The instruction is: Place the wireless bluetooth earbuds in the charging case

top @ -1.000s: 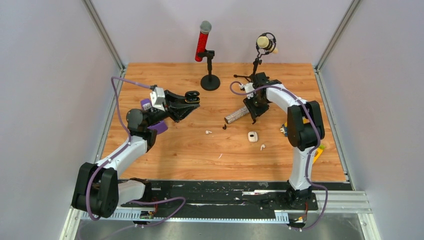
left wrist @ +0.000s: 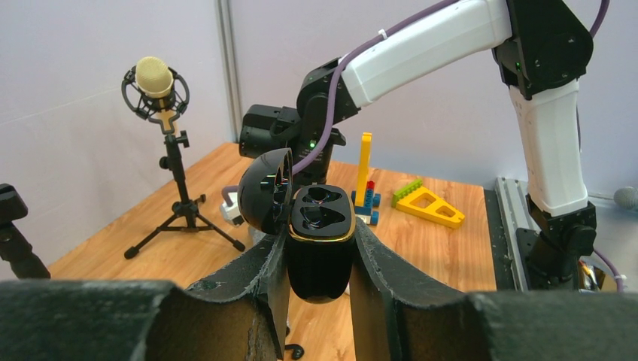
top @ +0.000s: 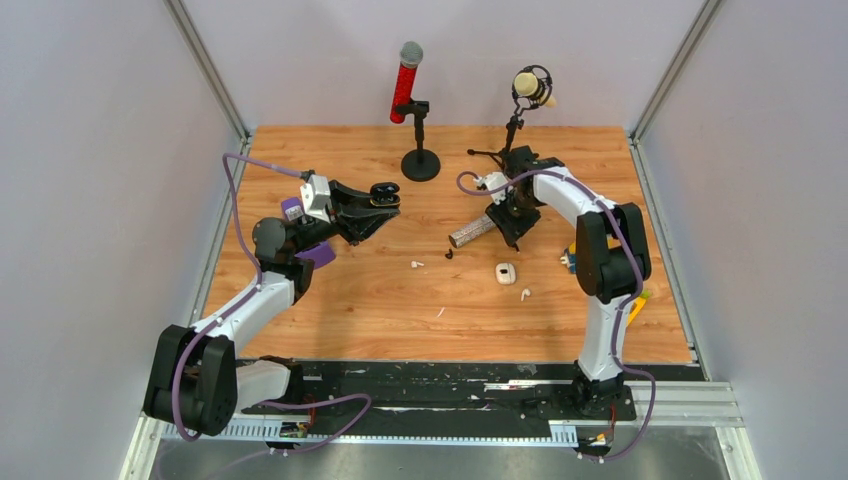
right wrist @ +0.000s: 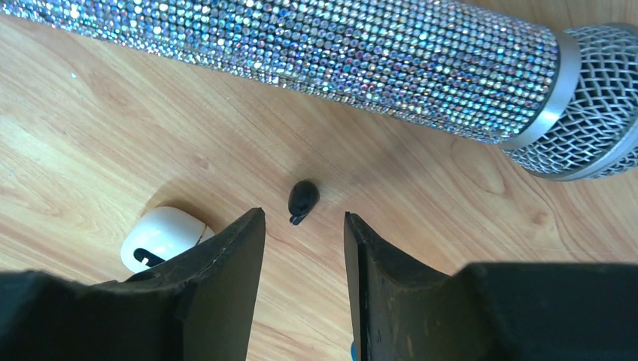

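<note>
My left gripper (top: 386,208) is shut on a black charging case (left wrist: 322,259), held above the table's left half. Its lid (left wrist: 267,188) is raised, and two round hollows show in its top. One black earbud (right wrist: 304,197) lies on the table just ahead of my right gripper, whose fingers stand apart on either side of its line, with nothing between them. In the top view my right gripper (top: 514,238) is low over the table and hides that earbud. Another small black earbud (top: 449,253) lies left of it, near the glittery microphone.
A glittery microphone (right wrist: 316,49) lies close to the right gripper. Nearby are a white case (top: 506,273) and white earbuds (top: 525,295) (top: 417,264). Microphone stands (top: 420,165) occupy the back, and yellow toy parts (left wrist: 430,205) the right. The front centre is mostly bare.
The right gripper has shifted slightly rightward and toward the front, and its arm has swayed a little. The left arm and the case it holds have stayed still.
</note>
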